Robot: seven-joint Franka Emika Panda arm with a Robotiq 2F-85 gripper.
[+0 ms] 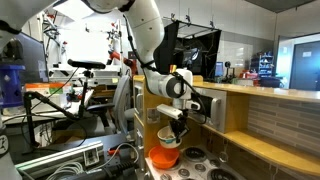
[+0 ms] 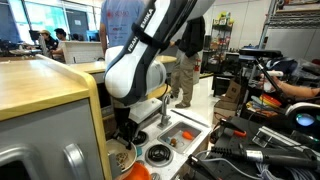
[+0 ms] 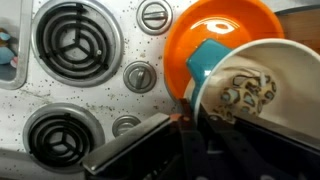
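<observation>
A white bowl [image 3: 290, 62] with brown-patterned bits in it fills the right of the wrist view, its near rim between the fingers of my gripper. My gripper is shut on that rim. Under and behind it stands an orange bowl [image 3: 183, 48], partly covered by the white one. A teal block-like handle on the white bowl shows over the orange bowl. In exterior view 1 the white bowl [image 1: 167, 137] hangs above the orange bowl [image 1: 164, 157]. Exterior view 2 shows the white bowl [image 2: 122, 159] below the arm, with the orange bowl [image 2: 138, 173] cut by the frame edge.
Stove burners [image 3: 77, 41] and knobs [image 3: 140, 76] lie left of the bowls. A sink [image 2: 180, 133] with small items is farther along the counter. A wooden shelf and microwave [image 1: 200, 105] stand close behind the arm.
</observation>
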